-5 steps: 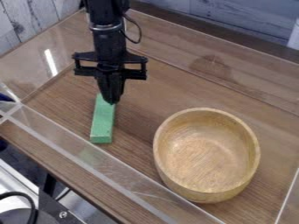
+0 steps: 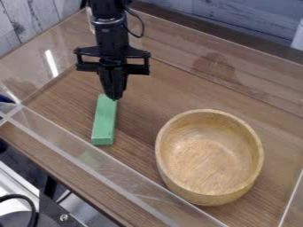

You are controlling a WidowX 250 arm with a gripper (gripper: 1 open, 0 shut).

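Observation:
The black arm reaches down from the top of the view, its black gripper [image 2: 112, 93] shut above the far end of a green block [image 2: 104, 124]. The block lies lengthwise on the wooden table [image 2: 225, 80]. Whether the fingertips touch it is hard to tell; nothing clearly shows between them.
A round wooden bowl [image 2: 208, 151] stands at the right front, to the right of the block. The back and left of the table are mostly clear. A clear strip runs along the front edge, with a dark cable at the lower left.
The gripper has shifted slightly to the right and up from the block's end. The block and bowl look unmoved.

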